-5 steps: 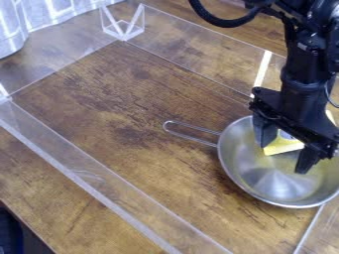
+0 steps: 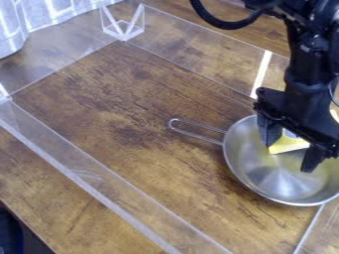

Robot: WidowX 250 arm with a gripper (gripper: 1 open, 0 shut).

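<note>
A steel pan point(image 2: 276, 184) with a wire handle lies on the right side of the wooden table, its handle pointing left. My black gripper point(image 2: 290, 147) is lowered over the pan, open, its fingers down inside the rim. A yellow object point(image 2: 283, 142) is in the pan between and behind the fingers; it is partly hidden, and I cannot tell whether the fingers touch it.
Clear plastic rails point(image 2: 86, 174) frame the work area, with a clear corner bracket point(image 2: 122, 25) at the back. The middle and left of the table point(image 2: 119, 99) are bare. A white curtain hangs at the top left.
The pan has shifted slightly to the right, and my gripper has moved very slightly with it.
</note>
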